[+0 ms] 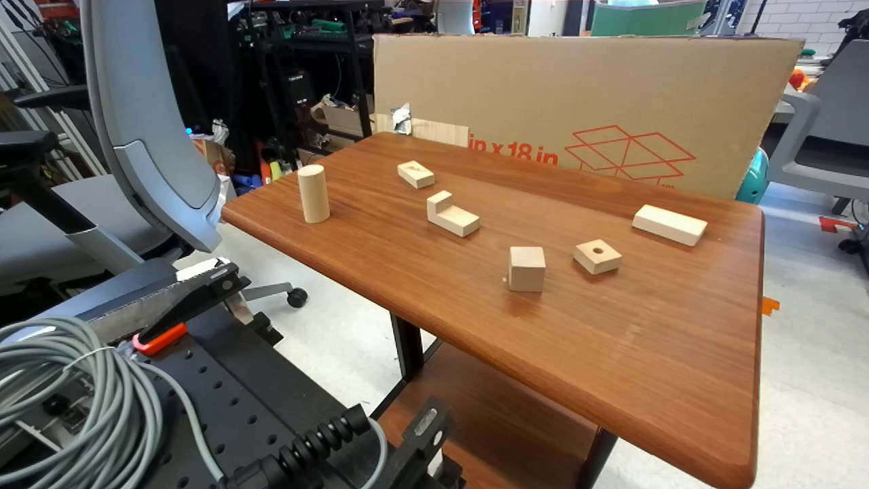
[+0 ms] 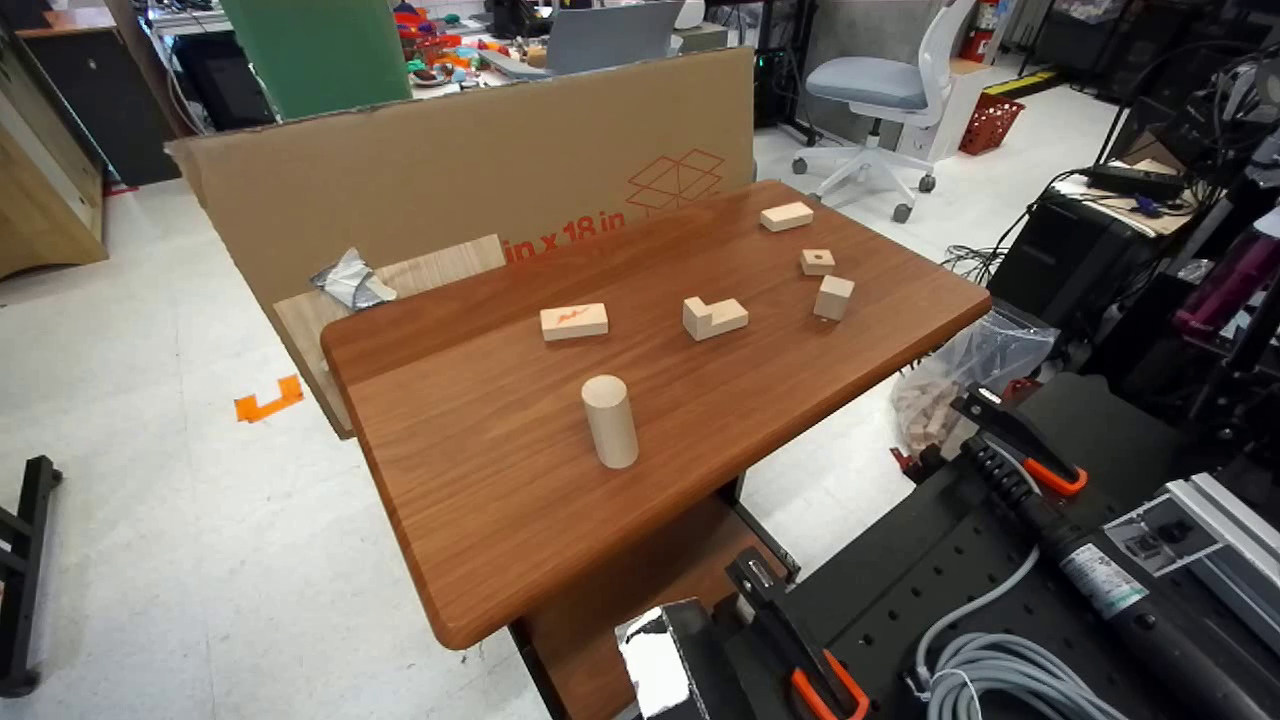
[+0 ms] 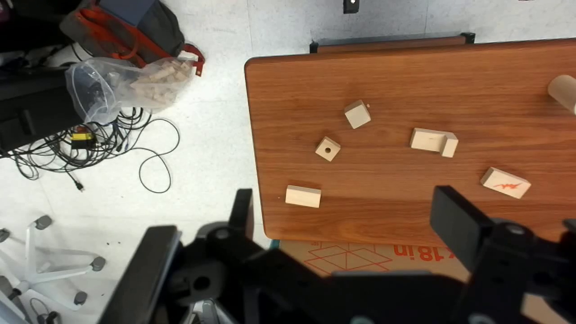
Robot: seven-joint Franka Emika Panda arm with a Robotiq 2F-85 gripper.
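Several pale wooden pieces lie apart on the brown table (image 1: 652,358). An upright cylinder (image 1: 314,195) stands near one end. Beside it in the second exterior view are a flat block with an orange mark (image 2: 573,320) and an L-shaped piece (image 2: 716,318). Toward the other end sit a cube (image 3: 357,114), a small square block with a hole (image 3: 327,149) and a plain long block (image 3: 303,196). High over the table, my gripper is open in the wrist view, its black fingers wide apart with nothing between them. Neither exterior view shows it.
A cardboard panel (image 1: 570,98) stands along the table's back edge. Across the front is a black perforated cart (image 1: 244,399) with coiled cable (image 1: 89,407). Bare tabletop separates the pieces.
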